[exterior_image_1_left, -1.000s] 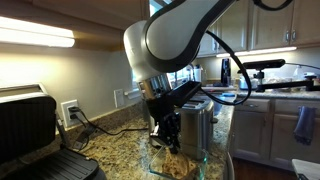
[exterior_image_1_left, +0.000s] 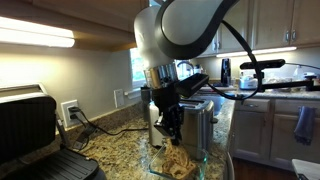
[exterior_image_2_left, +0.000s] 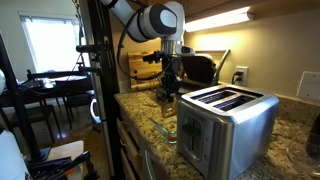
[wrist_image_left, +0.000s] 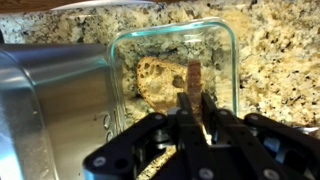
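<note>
A clear glass dish (wrist_image_left: 230, 75) sits on the speckled counter beside the toaster (wrist_image_left: 75, 105). One brown bread slice (wrist_image_left: 158, 85) lies flat inside it. My gripper is over the dish, shut on a second slice of bread (wrist_image_left: 194, 78), which shows edge-on as a thin strip between the fingers. Exterior view 1 has the gripper (exterior_image_1_left: 175, 138) pointing down at the bread (exterior_image_1_left: 178, 162) in the dish area; whether the held slice still touches the dish, I cannot tell. In exterior view 2 the silver toaster (exterior_image_2_left: 230, 125) partly blocks the dish (exterior_image_2_left: 163, 131).
A black grill (exterior_image_1_left: 30, 125) stands open on the left of the counter. Cords run from the wall outlet (exterior_image_1_left: 71, 112). The toaster is close beside the dish, its slots empty as far as exterior view 2 shows.
Over the last second my gripper has moved slightly right and up in exterior view 1. The bread below its fingers appears a little higher.
</note>
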